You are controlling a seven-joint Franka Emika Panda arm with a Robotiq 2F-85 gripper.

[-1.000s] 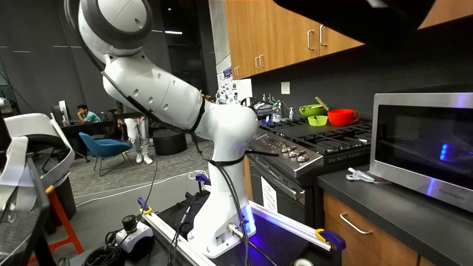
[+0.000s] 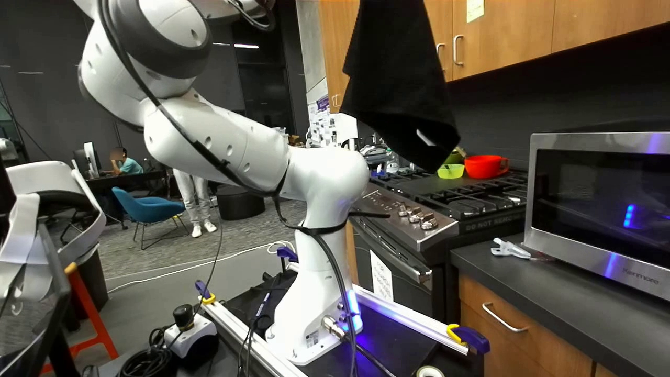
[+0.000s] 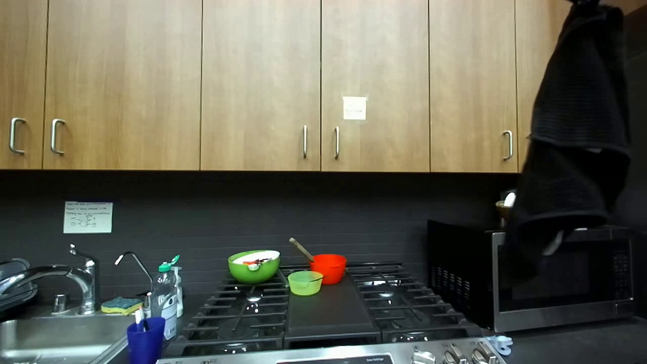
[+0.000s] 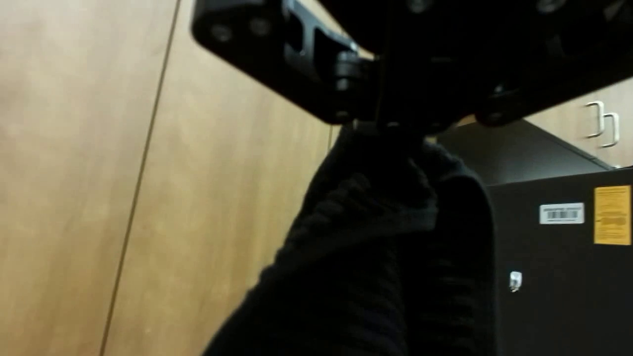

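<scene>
A black cloth [image 2: 399, 81] hangs in the air, bunched at its top and spreading into loose folds below. In exterior view 2 the same cloth [image 3: 573, 133] dangles at the far right, in front of the microwave and the upper cabinets. The wrist view has my gripper shut on the gathered top of the cloth [image 4: 356, 255], which falls away beneath it. The fingertips themselves are dark and partly hidden by the fabric. In exterior view 1 the gripper is out of frame above.
A microwave [image 3: 564, 309] stands on the right counter, with a white clip [image 2: 509, 248] beside it. On the stove are a green bowl [image 3: 255, 273], a light green cup [image 3: 305, 283] and a red pot [image 3: 328, 267]. Wooden cabinets [image 3: 261, 85] run above.
In exterior view 1 the cloth has come down and to the left, from the top right edge to in front of the cabinets. The arm's upper links have shifted left.
</scene>
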